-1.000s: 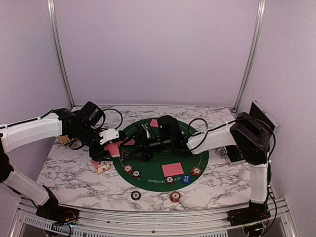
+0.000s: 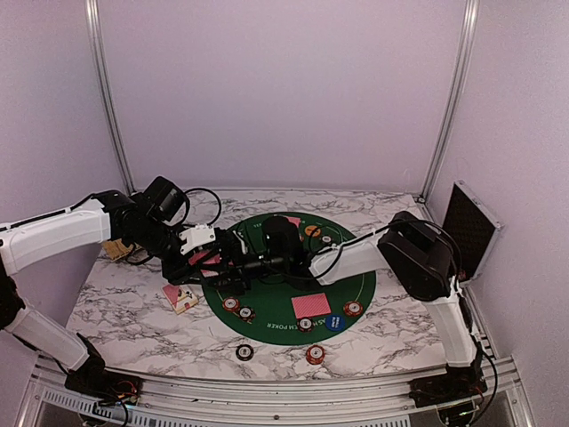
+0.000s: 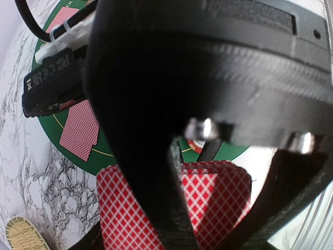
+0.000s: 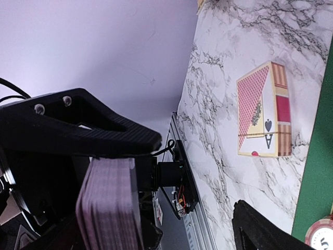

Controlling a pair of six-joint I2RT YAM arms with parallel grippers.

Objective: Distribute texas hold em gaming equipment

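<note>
A thick deck of red-backed playing cards (image 3: 130, 219) is held above the table, with my left gripper shut on it. In the right wrist view the edge of that deck (image 4: 108, 208) shows below a black finger of the left gripper. My right gripper is open beside the deck, its ridged fingers (image 4: 252, 226) wide apart; contact with the cards cannot be told. The round green poker mat (image 2: 267, 331) lies beneath both arms. Red-backed cards rest on it, among them a pair (image 3: 80, 130) and one near the front (image 2: 310, 305).
An ace-of-spades card box (image 4: 260, 114) stands left of the mat. Chips sit on the mat's front part, with a black chip (image 2: 244, 352) and red chip (image 2: 315, 355) before it. A blue chip (image 2: 334, 322) lies beside the front card. Both grippers are close together.
My right gripper has moved left, up to the left gripper and the deck. The chips have stayed put.
</note>
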